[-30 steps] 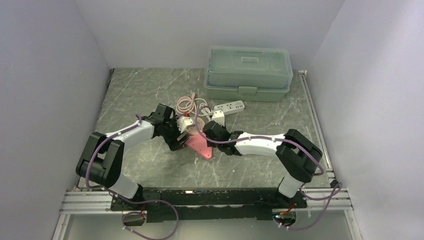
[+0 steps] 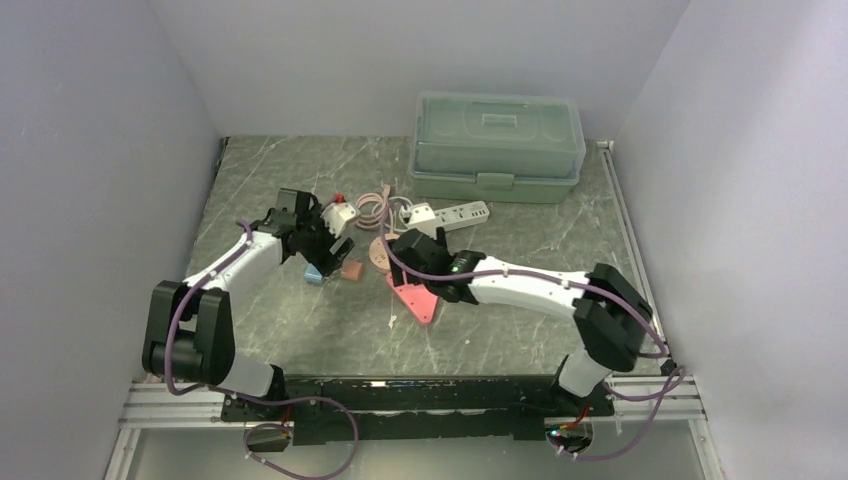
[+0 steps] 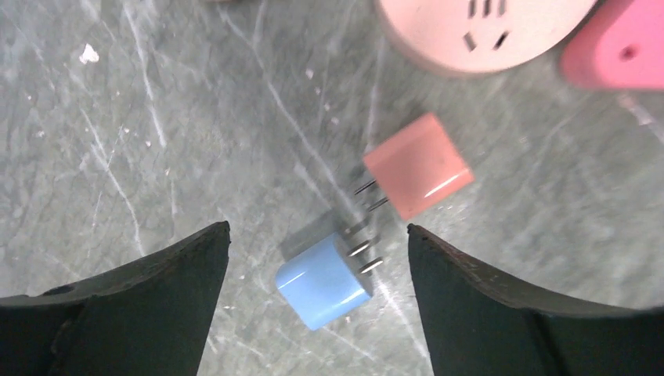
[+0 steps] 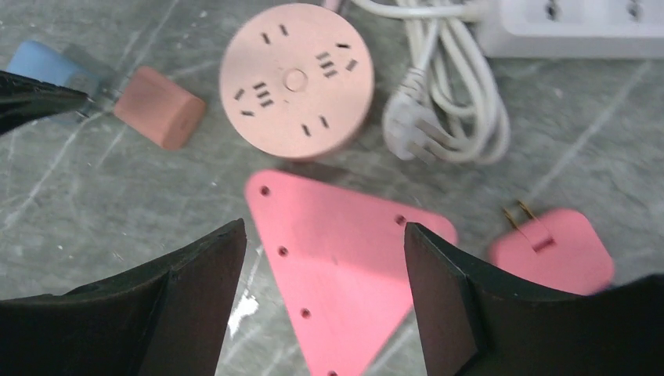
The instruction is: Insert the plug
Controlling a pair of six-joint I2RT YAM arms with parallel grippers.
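Observation:
In the left wrist view, a blue plug (image 3: pixel 322 282) lies on the table with its two prongs pointing toward the upper right, close to the prongs of a salmon plug (image 3: pixel 419 166). My left gripper is above them, open, its fingers apart on either side of the blue plug without touching it. A round pink socket (image 4: pixel 294 117) lies flat near a pink triangular plate (image 4: pixel 337 251) with small holes. Over that plate hangs my right gripper, open and empty. A pink plug (image 4: pixel 554 251) with brass prongs rests beside the plate.
A white power strip (image 2: pixel 462 216) and coiled white cable with its plug (image 4: pixel 415 125) lie behind the socket. The green lidded box (image 2: pixel 497 150) stands at the back. Table space at front and far right is clear.
My left gripper has moved left, away from the triangular plate, revealing the blue and salmon plugs. The plate shifted slightly right and forward earlier. My right gripper moved left over it.

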